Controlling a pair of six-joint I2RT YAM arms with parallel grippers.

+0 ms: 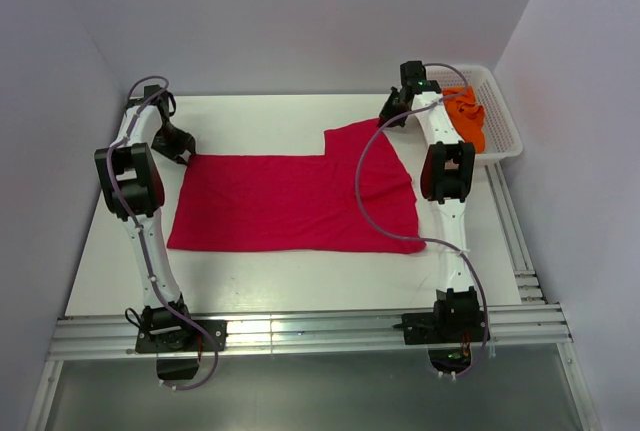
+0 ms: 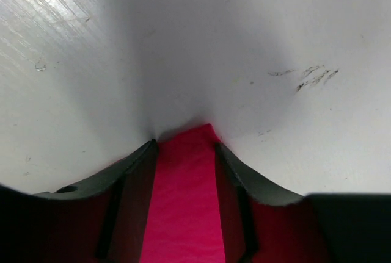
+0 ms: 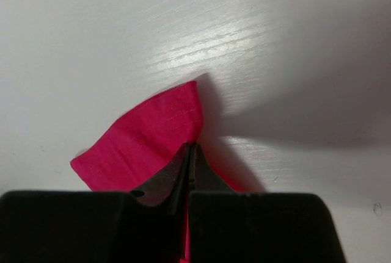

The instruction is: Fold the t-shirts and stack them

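A red T-shirt lies flat on the white table. My left gripper is down at its upper left corner; in the left wrist view the part-open fingers straddle that corner, touching the cloth. My right gripper is at the raised top right part of the shirt. In the right wrist view it is shut at the edge of the red fabric, with a small flap reaching beyond the fingertips.
A white basket holding orange cloth stands at the back right, beside the right arm. Bare table shows above and below the shirt; walls border it at back and sides.
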